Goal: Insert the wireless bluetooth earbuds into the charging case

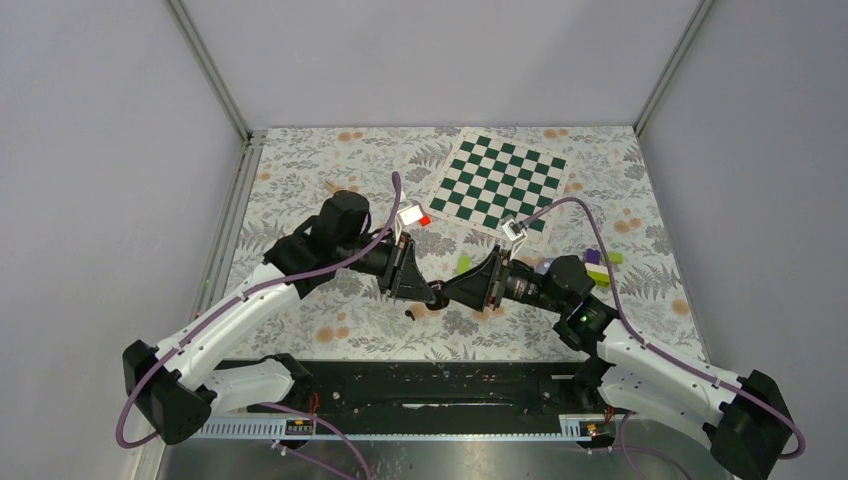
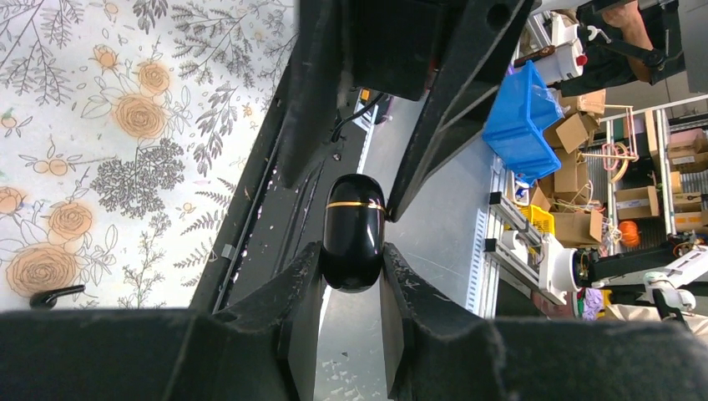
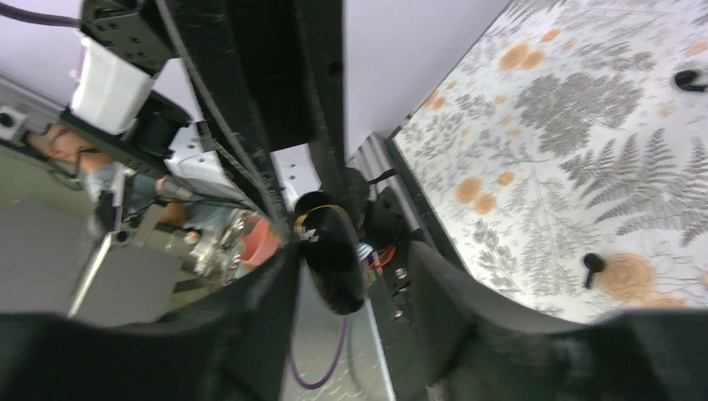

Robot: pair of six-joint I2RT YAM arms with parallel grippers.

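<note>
The glossy black charging case (image 2: 353, 238) with a gold band is held upright between the fingertips of my left gripper, which is shut on it. My right gripper (image 1: 448, 290) has its fingertips right at the case; in the left wrist view its dark fingers stand apart around the upper end of the case, one tip close beside it. Whether they touch cannot be told. In the right wrist view its fingers are blurred. A small black earbud lies on the floral mat, and a second (image 3: 688, 80) shows in the right wrist view.
A checkered board (image 1: 500, 180) lies at the back of the mat. Colored blocks (image 1: 600, 265) are at the right and a green block (image 1: 464, 262) near the middle, partly behind the arms. The table's front edge is below the grippers.
</note>
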